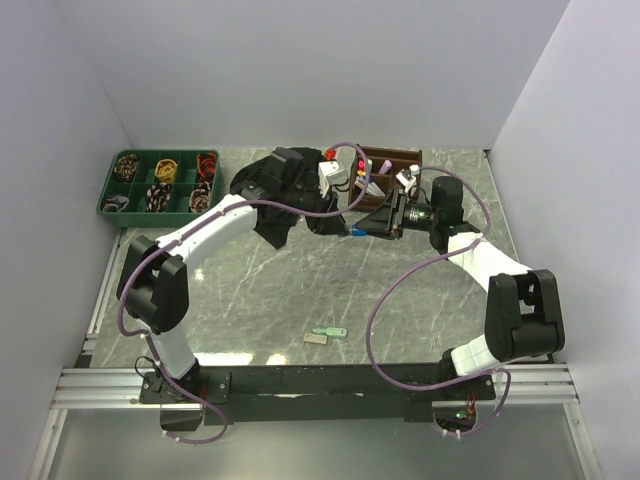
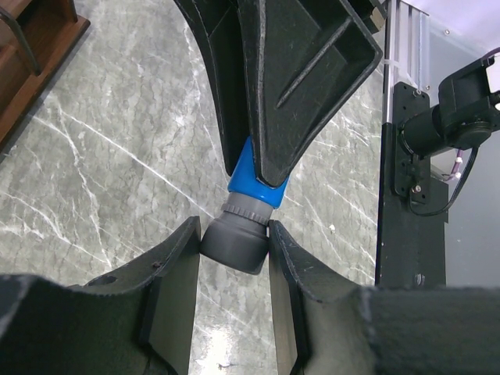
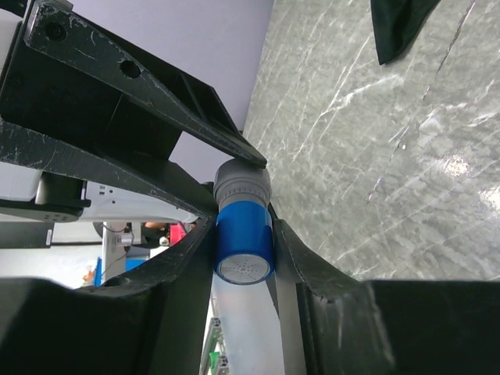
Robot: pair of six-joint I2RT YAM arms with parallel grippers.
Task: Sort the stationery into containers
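A short cylinder with a grey end and a blue band (image 3: 244, 234) is held in the air between both grippers, near the middle of the top view. My left gripper is shut on its grey end. My right gripper is shut on the blue end, opposite it. Behind them stands a wooden organiser (image 1: 400, 158) with several pens and markers. A green item (image 1: 330, 331) and a beige block (image 1: 315, 338) lie near the table's front edge.
A green compartment tray (image 1: 141, 215) with bundled items stands at the back left. A black cloth (image 1: 272, 230) lies under my left arm. The front middle of the marble table is mostly clear.
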